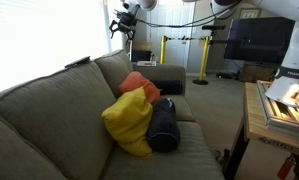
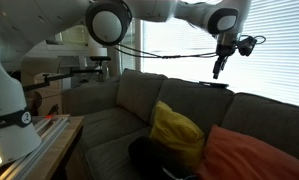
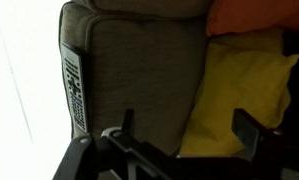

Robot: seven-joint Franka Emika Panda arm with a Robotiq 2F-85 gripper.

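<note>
High above the sofa back, my gripper hangs with its fingers wide apart and nothing between them. The wrist view looks down on a grey keyboard-like object (image 3: 74,88) along the top of the backrest, to the left of the fingers. A yellow pillow (image 3: 239,92) lies below and to the right, and an orange pillow (image 3: 247,15) shows at the top edge. In exterior view 1, a dark rolled cushion (image 1: 163,126) rests against the yellow pillow (image 1: 130,122) on the seat.
The grey sofa (image 1: 49,115) runs along a bright window. Opposite it stands a wooden table (image 1: 251,120) with a stack of things on top. Cables loop from the arm (image 2: 179,18). The space around the gripper above the backrest looks clear.
</note>
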